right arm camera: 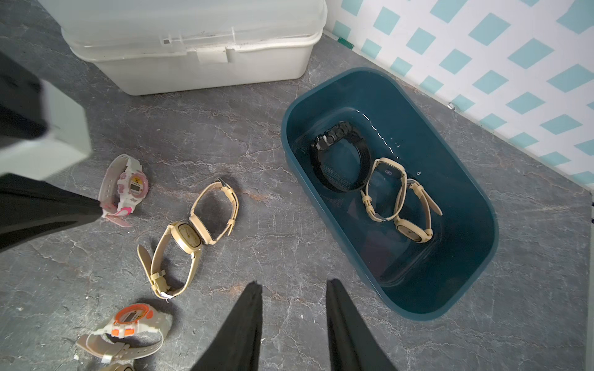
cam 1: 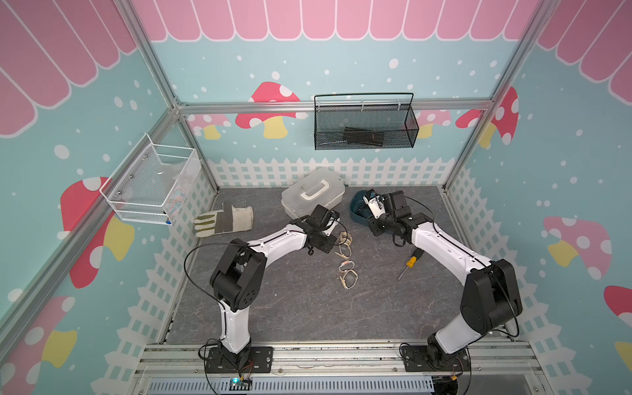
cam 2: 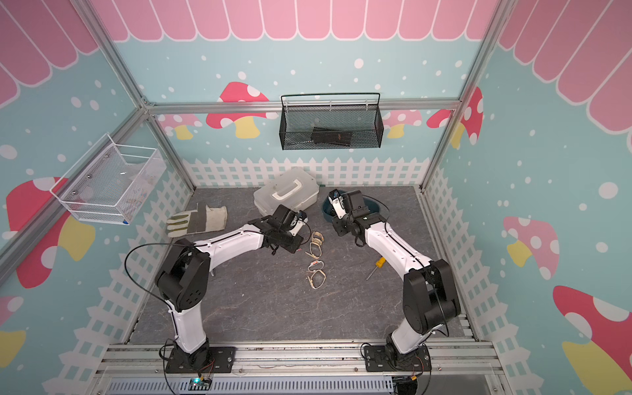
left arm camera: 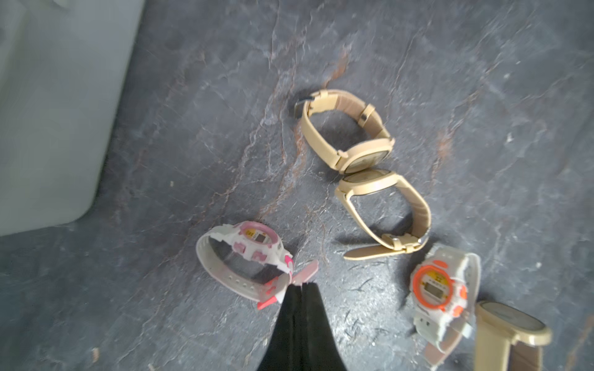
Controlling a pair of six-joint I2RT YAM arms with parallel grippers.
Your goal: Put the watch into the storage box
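Observation:
A white-pink watch (left arm camera: 256, 241) lies on the table in the left wrist view. Just beyond the fingertips of my left gripper, it sits outside the fingers, which are closed together on nothing. Two beige watches (left arm camera: 349, 154) touch each other to its right, and a white-orange watch (left arm camera: 436, 290) lies farther right beside another beige one. In the right wrist view, the dark blue storage box (right arm camera: 337, 232) holds a black watch (right arm camera: 340, 157) and two beige watches (right arm camera: 414, 228). My right gripper is open near the box's left side, empty between its fingers.
A lidded translucent case (right arm camera: 198, 55) stands at the back, left of the storage box. A glove (cam 1: 223, 220) lies at the back left, and a yellow-handled screwdriver (cam 1: 411, 262) to the right. Bare table (cam 1: 309, 309) spans the front.

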